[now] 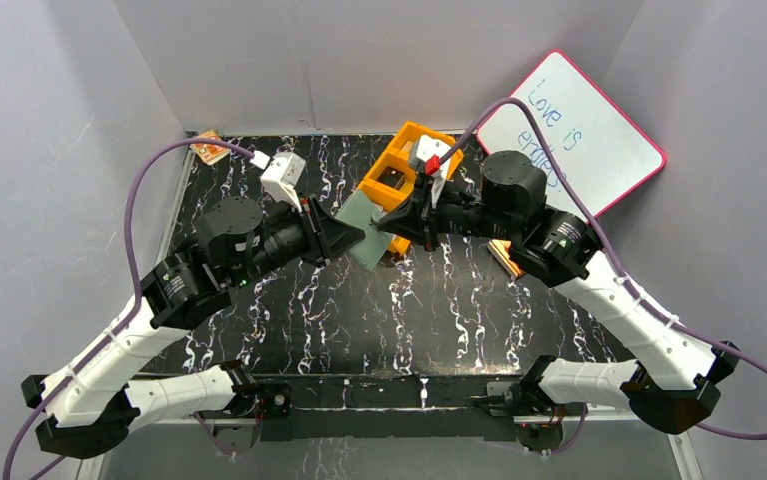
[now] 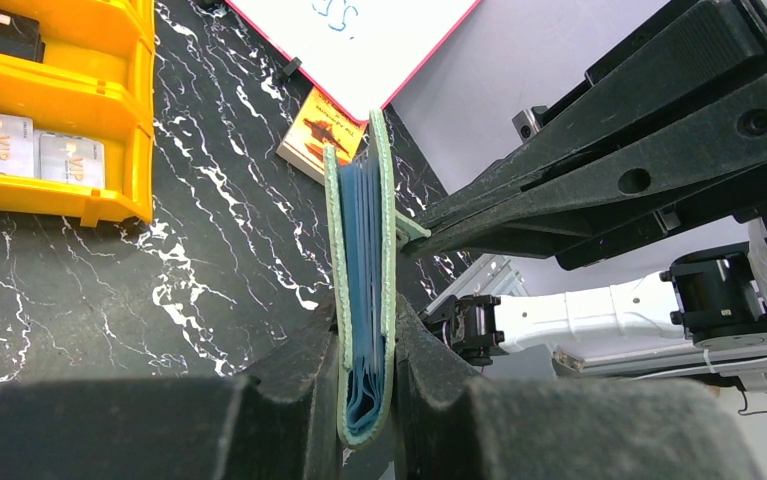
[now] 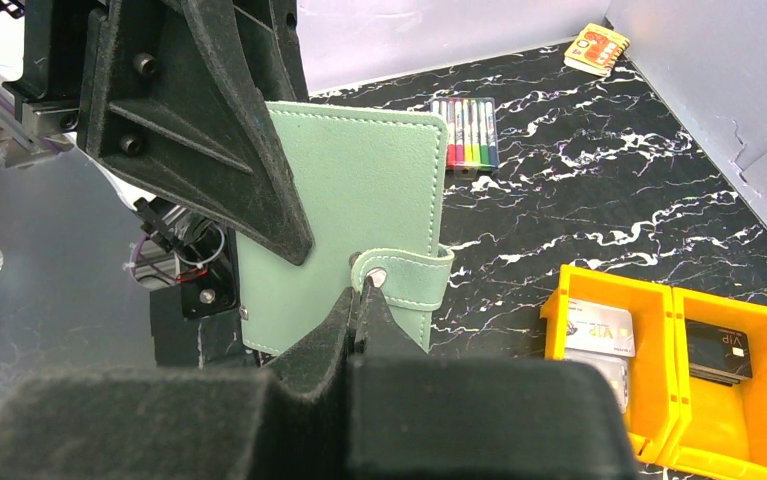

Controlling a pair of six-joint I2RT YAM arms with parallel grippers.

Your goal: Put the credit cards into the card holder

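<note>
A pale green card holder (image 1: 358,229) hangs above the table, with my left gripper shut on it. The left wrist view looks along its edge, between the two covers, onto blue inner sleeves (image 2: 361,260). On its outer face, the right wrist view has a short strap (image 3: 414,278) with a metal snap, standing a little off the cover. My right gripper is shut, its tips right at the strap's end; whether the strap is pinched cannot be told. Silver VIP cards (image 3: 599,328) and black VIP cards (image 3: 716,348) lie in separate compartments of the yellow box (image 3: 669,385).
A whiteboard (image 1: 579,135) leans at the back right, near a small orange box (image 2: 321,135). Coloured pens (image 3: 467,133) and another orange packet (image 3: 596,48) lie on the table. The front of the marbled table (image 1: 359,320) is clear.
</note>
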